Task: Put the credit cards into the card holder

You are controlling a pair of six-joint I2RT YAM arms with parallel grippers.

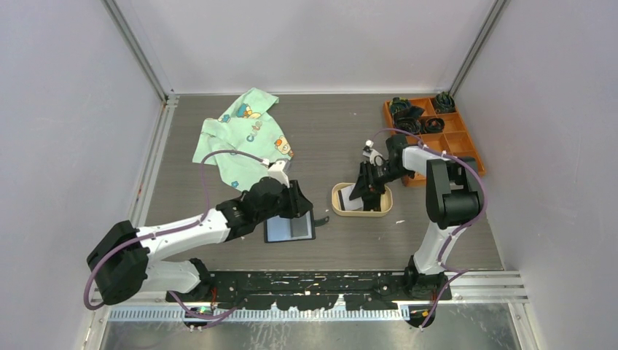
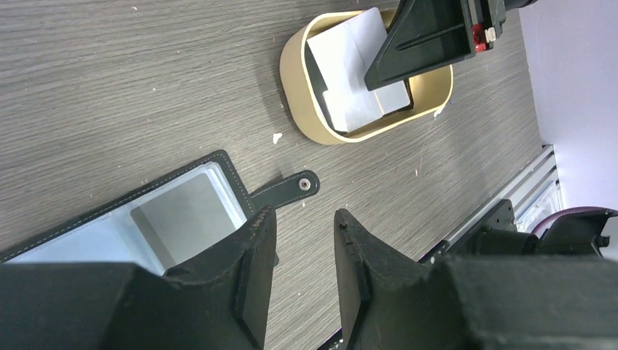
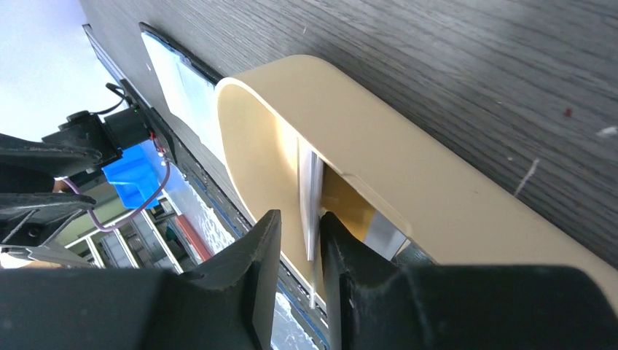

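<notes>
The dark card holder (image 2: 284, 191) lies open on the table, with pale inner sleeves, below my left gripper, whose fingers stand part open with nothing between them. A cream oval box (image 1: 361, 214) to its right holds white cards (image 2: 350, 69). My right gripper is down in that box, its fingers open around the edge of an upright white card stack (image 3: 312, 197); whether they touch it I cannot tell.
A green patterned cloth (image 1: 240, 138) lies at the back left. An orange compartment tray (image 1: 455, 138) with dark coiled items stands at the back right, partly behind the right arm. The middle back is clear.
</notes>
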